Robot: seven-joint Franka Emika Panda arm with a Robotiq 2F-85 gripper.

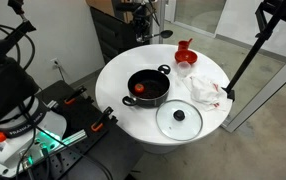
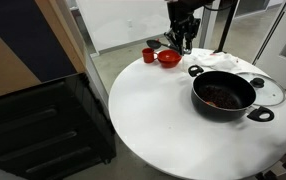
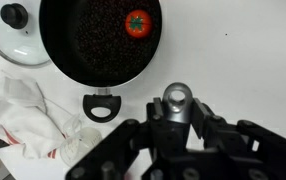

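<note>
My gripper (image 2: 185, 46) is up in the air above the far part of the table, shut on a utensil that looks like a ladle. Its dark head (image 1: 166, 33) sticks out to the right in exterior view 1. Between my fingers in the wrist view, the rounded grey end of the handle (image 3: 178, 100) faces the camera. A black pot (image 1: 149, 101) stands on the table, apart from the gripper. Inside it lie dark beans (image 3: 98, 40) and a red tomato (image 3: 138, 24).
Behind the pot are a red cup (image 1: 184, 45) and a red bowl (image 2: 170, 60). A glass lid (image 1: 179, 121) with a black knob lies beside the pot, and a white cloth (image 1: 205, 92) is at the table's right. Much of the white tabletop (image 2: 148, 115) is bare.
</note>
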